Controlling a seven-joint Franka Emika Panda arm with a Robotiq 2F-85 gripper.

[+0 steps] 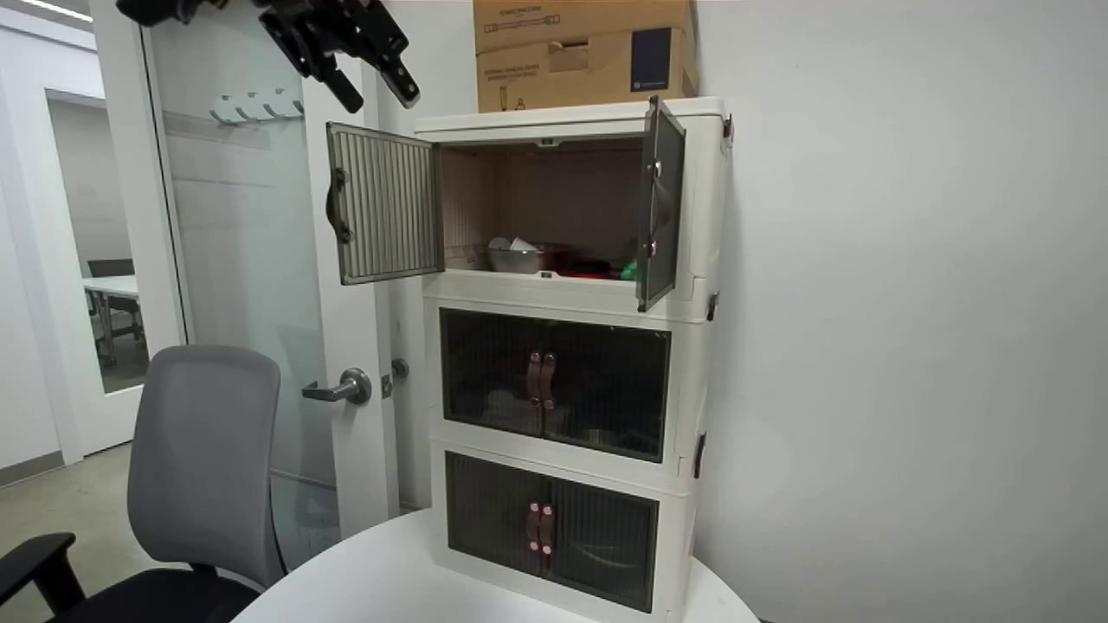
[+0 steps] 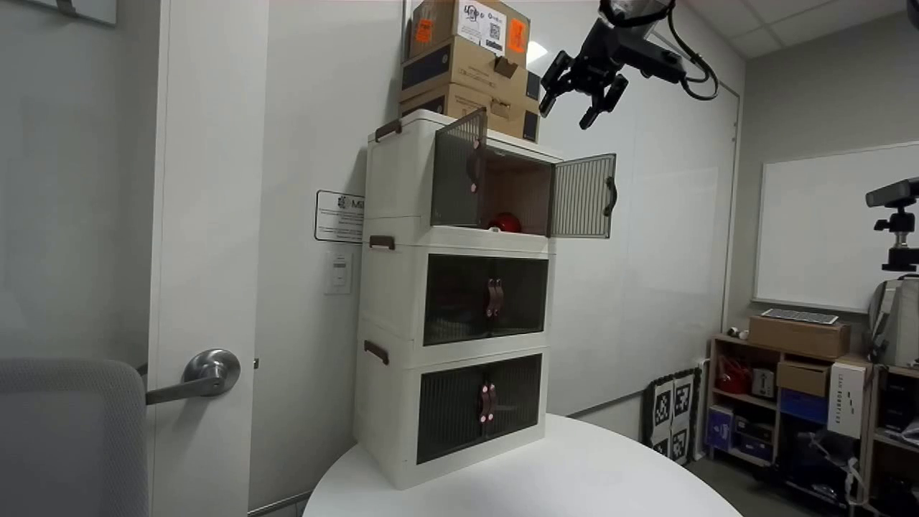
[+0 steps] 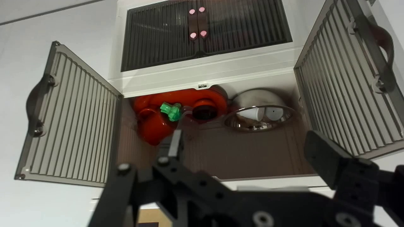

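A white three-tier cabinet (image 1: 566,294) stands on a round white table, its top tier's two ribbed doors (image 1: 387,204) swung wide. Inside that tier, the wrist view shows a metal bowl (image 3: 261,99) holding white cup-like items (image 3: 252,113). Beside the bowl are a red mug-like piece (image 3: 153,126), a small green object (image 3: 172,111) and a round red piece with a dark middle (image 3: 204,110). My gripper (image 2: 566,115) hangs in the air, higher than the open compartment and in front of it. Its fingers (image 3: 322,155) are spread apart, and nothing shows between them.
Cardboard boxes (image 2: 469,73) are stacked on the cabinet. The two lower tiers have their dark doors (image 1: 556,384) closed. A grey chair (image 1: 204,457) and a door with a lever handle (image 1: 338,389) stand to the left in exterior view 1. The visible tabletop (image 2: 594,469) is bare.
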